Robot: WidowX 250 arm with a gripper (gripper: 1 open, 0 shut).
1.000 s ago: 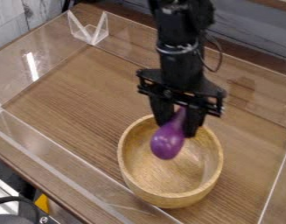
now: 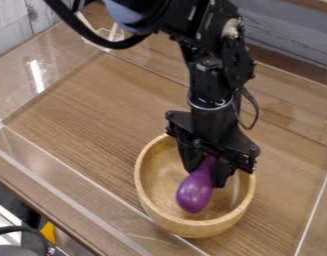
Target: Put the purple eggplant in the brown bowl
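The purple eggplant (image 2: 195, 190) hangs tilted from my gripper (image 2: 214, 166), which is shut on its upper end. Its rounded lower end shows within the outline of the brown bowl (image 2: 159, 207), over the inside of the bowl. Whether the eggplant touches the bowl's bottom I cannot tell from this angle. The black fingers hide the eggplant's top and part of the bowl's far rim.
Bare wooden table (image 2: 92, 120) stretches to the left and behind the bowl. At the lower left lie dark cables (image 2: 22, 231) outside the table's edge. A clear wall edge (image 2: 313, 215) runs along the right.
My gripper has come down and toward the camera with the eggplant, which now appears lower and further inside the bowl. The bowl has stayed in place.
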